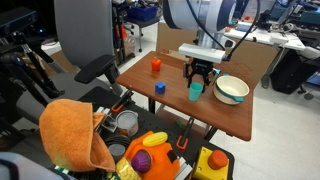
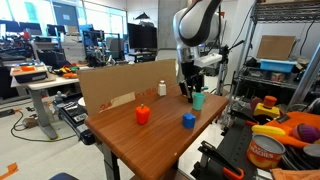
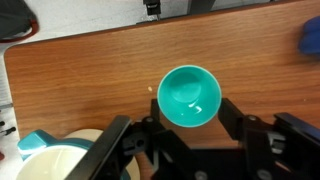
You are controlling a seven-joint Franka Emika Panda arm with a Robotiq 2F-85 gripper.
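Observation:
A teal cup [image 1: 195,91] stands upright on the wooden table, left of the white bowl [image 1: 231,89]. Just over the cup, my gripper [image 1: 201,79] points down with its fingers apart. The wrist view looks down into the cup [image 3: 189,95], where the fingers [image 3: 153,107] show on either side of its near rim. Whether they touch its wall cannot be told. In exterior view 2 the cup [image 2: 198,101] is at the right end of the table, close under the gripper.
A blue object [image 1: 160,87] and a red object [image 1: 155,65] lie on the table's left part. A white bottle [image 2: 162,89] stands by the upright board [image 2: 110,88] at the back. The tabletop [image 2: 150,140] between these objects is clear.

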